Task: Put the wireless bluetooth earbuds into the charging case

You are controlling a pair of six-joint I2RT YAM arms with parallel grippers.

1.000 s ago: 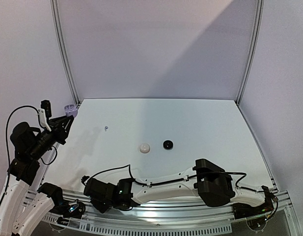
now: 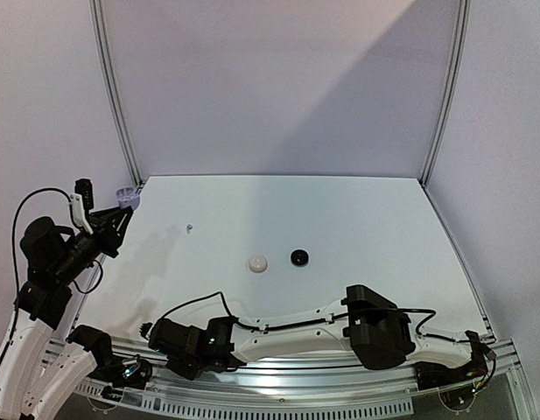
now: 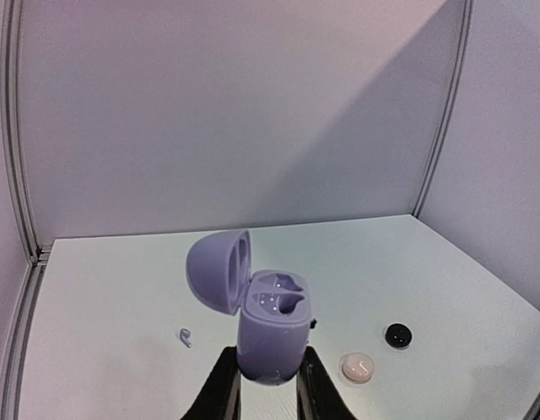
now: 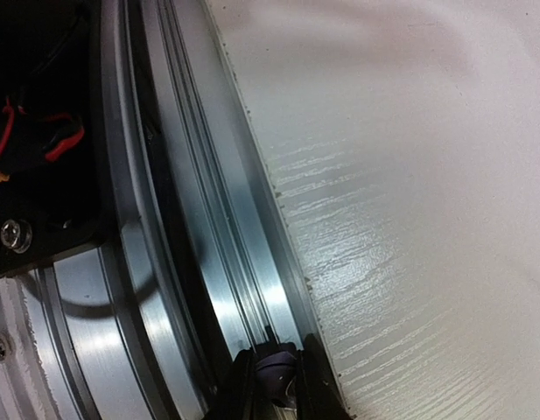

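Observation:
A lilac charging case (image 3: 274, 337) stands upright with its lid swung open. My left gripper is shut on its lower part, holding it above the table's far left in the top view (image 2: 127, 198). One small lilac earbud (image 2: 189, 228) lies on the table right of the case, seen too in the left wrist view (image 3: 185, 337). My right gripper points down at the metal rail along the table's front edge. A dark, purplish rounded piece (image 4: 277, 372), perhaps the other earbud, shows between its fingers; whether they grip it cannot be told.
A round white piece (image 2: 258, 263) and a round black piece (image 2: 299, 257) lie mid-table. The grooved metal rail (image 4: 217, 219) runs beside the white table edge (image 4: 357, 219). My right arm (image 2: 296, 335) stretches low across the front. The table's back and right are clear.
In the top view, the wrist end of my right arm has turned and shifted slightly left and towards the front. The left arm and the case stay practically where they were.

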